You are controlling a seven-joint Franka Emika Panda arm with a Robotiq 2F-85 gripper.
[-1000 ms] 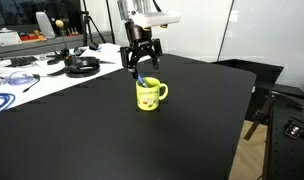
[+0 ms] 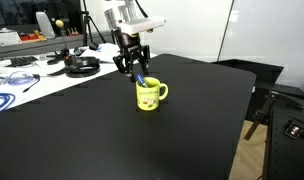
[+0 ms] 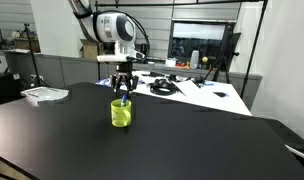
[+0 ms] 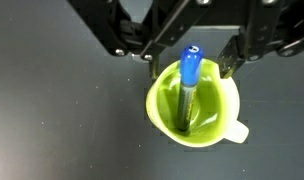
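A yellow-green mug (image 2: pixel 149 97) stands upright on the dark table, its handle to the right in exterior view 1. In the wrist view a marker with a blue cap (image 4: pixel 191 66) leans inside the mug (image 4: pixel 224 103), its grey barrel (image 4: pixel 186 103) reaching down to the mug's floor. The cap sticks out above the rim. My gripper is open above the mug, one finger on each side of the cap, with visible gaps to it. In exterior view 2 the gripper hangs just over the mug (image 3: pixel 121 114); whether its fingertips touch the rim cannot be told.
Black headphones (image 2: pixel 83 66) and blue cables (image 2: pixel 2 101) lie on the white table behind. A white tray (image 3: pixel 46 94) rests at the left in exterior view 2. Around the mug the dark table (image 3: pixel 202 135) is clear.
In exterior view 1 my gripper has moved left and a little downward over the mug and marker. The mug and the marker have stayed in place.
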